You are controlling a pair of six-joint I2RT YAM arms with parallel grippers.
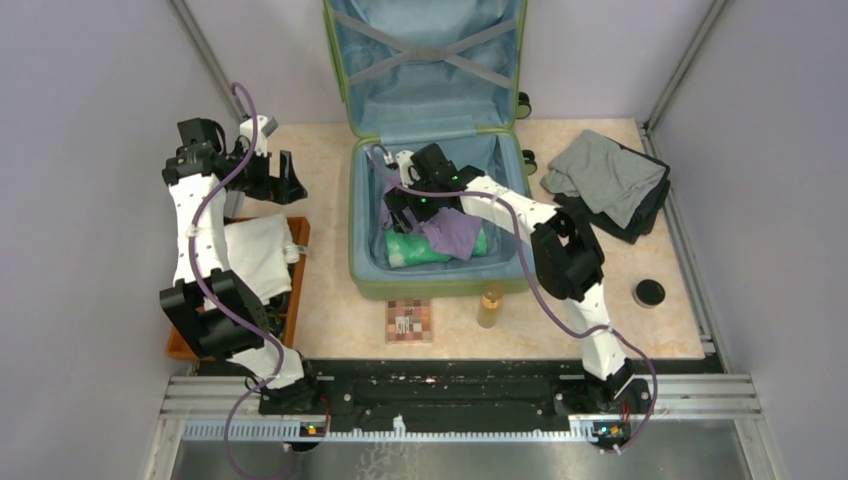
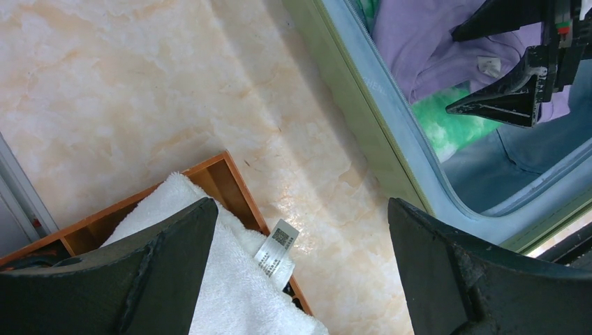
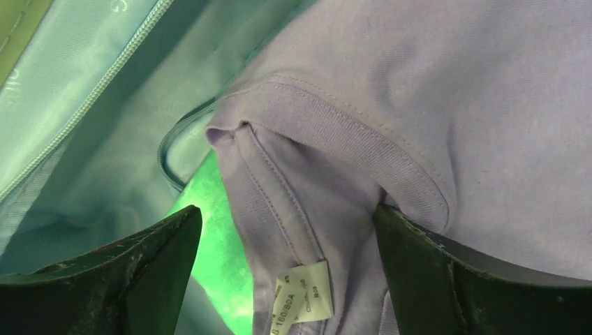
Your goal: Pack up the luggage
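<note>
An open green suitcase (image 1: pixel 440 285) with a blue lining holds a purple garment (image 1: pixel 452 234) lying over a green-and-white item (image 1: pixel 410 250). My right gripper (image 1: pixel 406 214) is open, down on the purple garment. In the right wrist view its fingers flank a folded seam with a label (image 3: pixel 301 293) and part of the green item. My left gripper (image 1: pixel 282 180) is open above the left of the table, with nothing between its fingers. In the left wrist view a white towel (image 2: pixel 230 279) lies in a wooden tray (image 2: pixel 236 187) beneath it.
Folded grey and black clothes (image 1: pixel 605 175) lie back right, a black round tin (image 1: pixel 649 293) below them. A palette (image 1: pixel 409 320) and an amber bottle (image 1: pixel 489 310) stand at the front. The table is clear between tray and suitcase.
</note>
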